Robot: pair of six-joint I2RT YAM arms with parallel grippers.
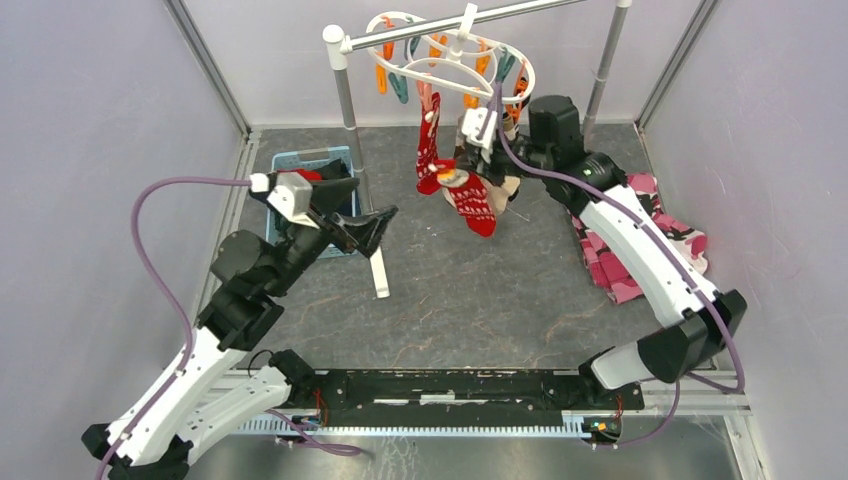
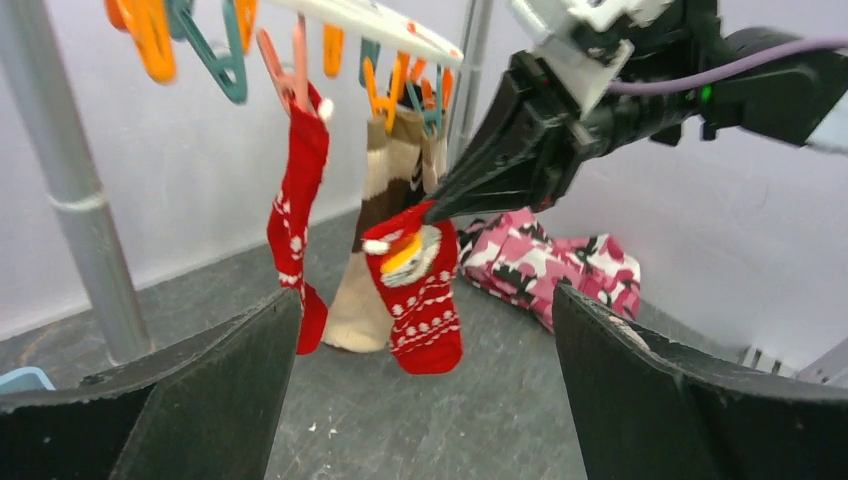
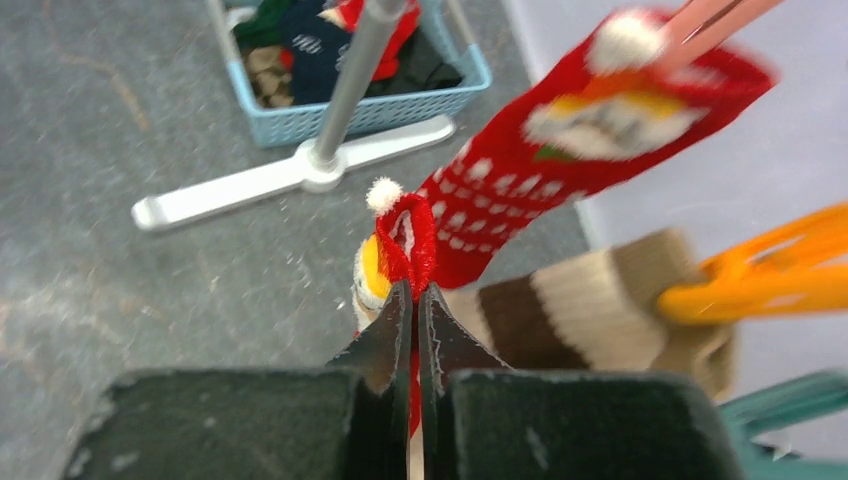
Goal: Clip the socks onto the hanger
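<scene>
A red sock with white patterns and a yellow-and-white face (image 2: 425, 310) hangs by its cuff from my right gripper, whose fingers are shut on it. Another red sock (image 2: 297, 185) hangs from a pink clip (image 2: 296, 75) on the white round hanger (image 1: 450, 91). Behind the held sock, a beige-and-brown sock (image 2: 372, 200) hangs beneath an orange clip. My left gripper (image 1: 383, 232) stands open to the left of the socks, below the hanger, with only empty space between its wide-apart fingers (image 2: 200, 400).
Several orange and teal clips (image 1: 399, 87) ring the hanger. A grey pole (image 1: 347, 105) stands at its left. Behind my left arm is a blue basket (image 3: 300, 128) of clothes. Pink patterned cloth (image 1: 620, 260) lies at right. The middle floor is clear.
</scene>
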